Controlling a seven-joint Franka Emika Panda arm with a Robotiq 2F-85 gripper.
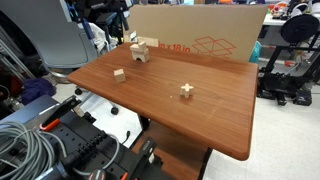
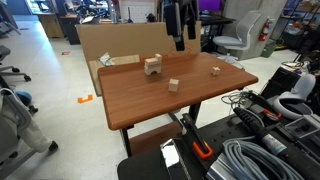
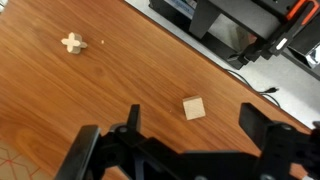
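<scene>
My gripper stands open, with its two black fingers wide apart at the bottom of the wrist view. Between the fingertips in that view a small pale wooden cube shows on the brown table, below the gripper and not held. Toward the upper left of the same view lies a cross-shaped wooden piece. In exterior view 1 the cube is on the left part of the table and the cross further right. A larger notched wooden block sits near the back.
A tall cardboard sheet borders the table's back side. The robot's base area, with a grey cable coil, is at the front left. Bare table surface spreads to the right.
</scene>
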